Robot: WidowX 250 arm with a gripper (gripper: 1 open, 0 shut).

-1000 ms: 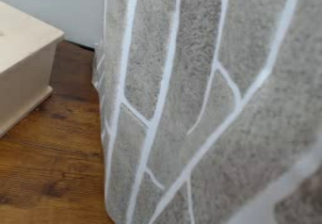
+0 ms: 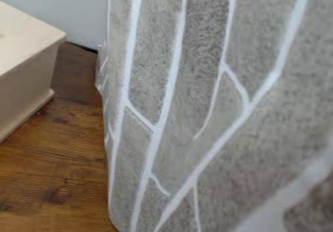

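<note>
A tall grey item [image 2: 247, 90] with a speckled, carpet-like texture and white branching lines fills the middle and right of the camera view, very near the camera. Its left edge looks crinkled, perhaps a clear wrapping. No part of my gripper shows in the view.
A cream wooden box or piece of furniture [image 2: 19, 65] stands at the left, on a brown wooden floor [image 2: 53, 187]. A white wall [image 2: 78, 2] is behind. A patch of bare floor lies between the box and the grey item.
</note>
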